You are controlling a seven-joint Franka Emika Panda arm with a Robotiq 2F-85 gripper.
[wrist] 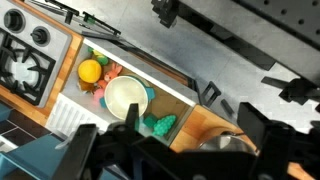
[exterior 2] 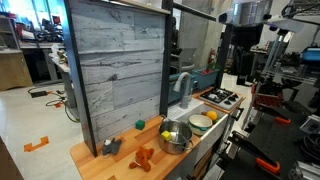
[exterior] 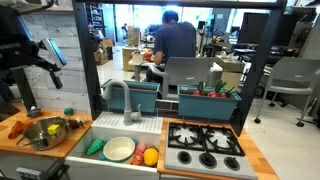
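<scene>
My gripper is open, its dark fingers wide apart at the bottom of the wrist view with nothing held between them. In exterior view 1 it hangs at the upper left, high above the counter. A sink (exterior: 88, 142) holds a cream bowl (wrist: 126, 97), a green item (wrist: 160, 125) and red and yellow food pieces (wrist: 91, 71). Left of the sink stands a metal pot (exterior 2: 176, 136) with something yellow inside. The pot (wrist: 228, 143) is partly covered by a finger in the wrist view.
A black-grated stove (exterior: 206, 148) lies right of the sink. The curved faucet (exterior: 127, 103) rises behind the basin. An orange plush toy (exterior 2: 144, 157) rests on the wooden counter near the pot. Dark posts and a grey plank wall (exterior 2: 125, 75) stand behind the counter.
</scene>
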